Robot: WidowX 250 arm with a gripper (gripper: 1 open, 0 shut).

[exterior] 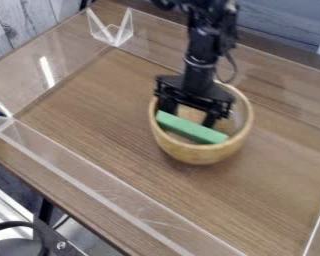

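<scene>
My black gripper (192, 104) reaches down from the top into a wooden bowl (200, 152) right of the image's middle, its open fingers low inside the rim and slightly blurred. A bright green bar (192, 129) lies tilted in the bowl below the fingers. Whether the fingers touch it is not clear.
The wooden table (83, 120) is mostly clear to the left and below the bowl. A small clear wire-like or plastic object (111, 28) stands at the upper left. Dark cables or parts lie at the lower left edge.
</scene>
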